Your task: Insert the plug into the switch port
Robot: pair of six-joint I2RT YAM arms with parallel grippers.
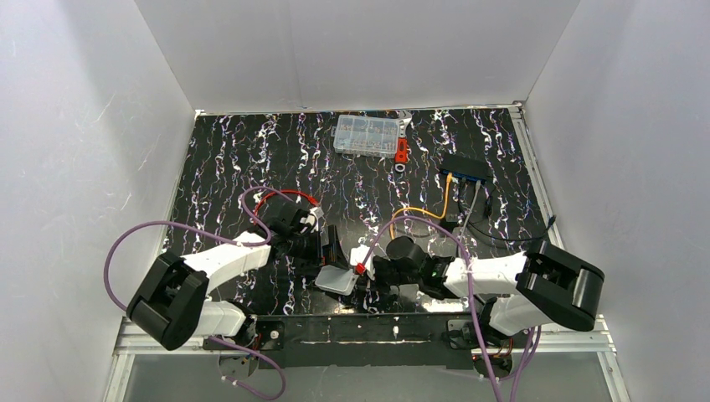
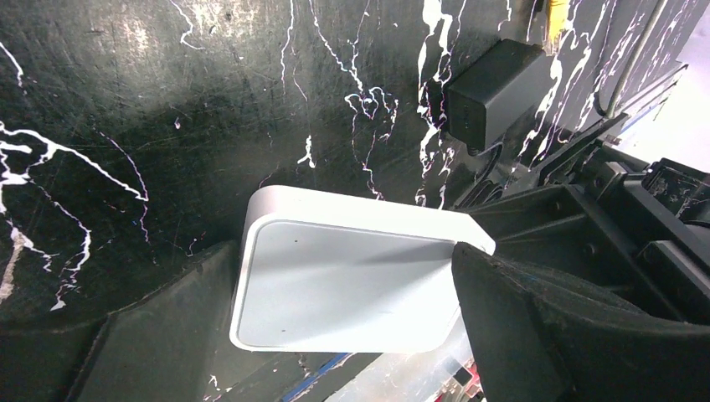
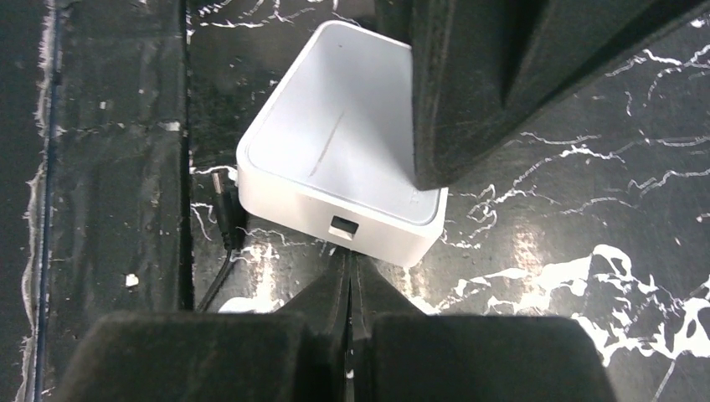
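Note:
The white switch box (image 1: pixel 335 281) sits near the table's front edge. My left gripper is open at it, not gripping it. In the right wrist view the box appears tilted, with a small square port (image 3: pixel 343 227) in the side facing my right gripper. That gripper is shut just below the port, with nothing visible between its tips. The black plug (image 3: pixel 224 205), silver tip upward, is to the left of the box's lower corner, apart from the right fingertips; its cable trails downward.
A black adapter (image 2: pixel 496 94) and yellow connector (image 2: pixel 556 23) lie beyond the box. Farther back are a clear organizer (image 1: pixel 366 136), a red-handled wrench (image 1: pixel 401 149) and a black device with cables (image 1: pixel 465 167). A red cable (image 1: pixel 266 198) loops at left. The back-left is mostly clear.

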